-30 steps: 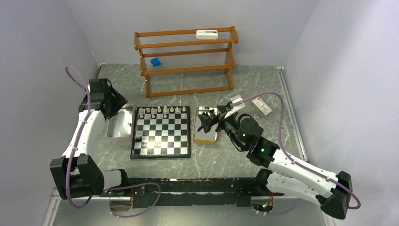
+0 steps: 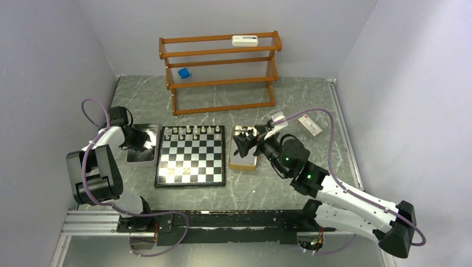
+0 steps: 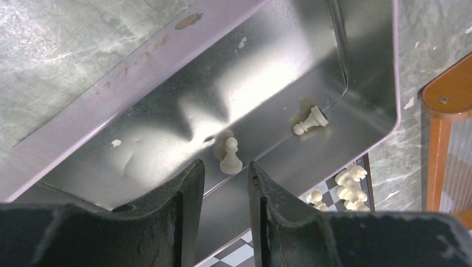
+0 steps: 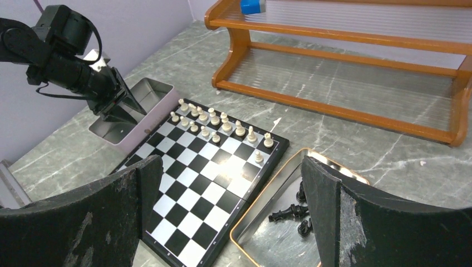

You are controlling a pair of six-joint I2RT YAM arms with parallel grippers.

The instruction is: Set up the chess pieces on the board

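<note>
Two white pawns lie on their sides in the left metal tray [image 3: 267, 80]. One pawn [image 3: 230, 161] is just beyond the fingertips of my left gripper, in line with the gap; the other pawn [image 3: 311, 120] rests near the tray's corner. That gripper is part open, nothing held between its fingers. On the chessboard [image 2: 190, 161], white pieces [image 4: 215, 119] stand in the back row with several pawns in front. My right gripper is wide open and empty, above the right tray [image 4: 267, 245], where black pieces [image 4: 289, 212] lie, partly hidden by a finger.
Behind the board stands a wooden rack [image 2: 222, 83] with a blue block [image 2: 183, 73] on it. A small white box [image 2: 309, 125] lies at the right. The table in front of the board is bare.
My left gripper has come down and toward the front, from above the tray's far end into the tray. The right arm has hardly moved, and the board's pieces look the same.
</note>
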